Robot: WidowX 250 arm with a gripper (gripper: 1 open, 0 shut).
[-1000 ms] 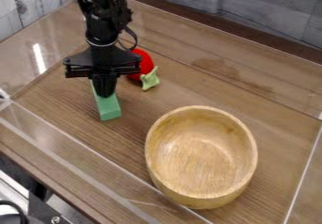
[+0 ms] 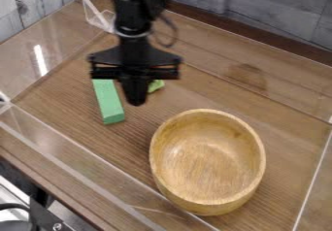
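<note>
My black gripper hangs low over the middle of the wooden table, its fingertips close together, with nothing visible between them. To its left a green rectangular block lies on the wood. A small light-green object is just behind the gripper, mostly hidden by it. The red object seen earlier is hidden behind the gripper and arm.
A large empty wooden bowl takes up the front right. The table is clear at the back right. A cable lies at the front left corner.
My gripper has moved right, away from over the green block, which now shows to its left and lies where it did. The red object has become hidden behind the arm.
</note>
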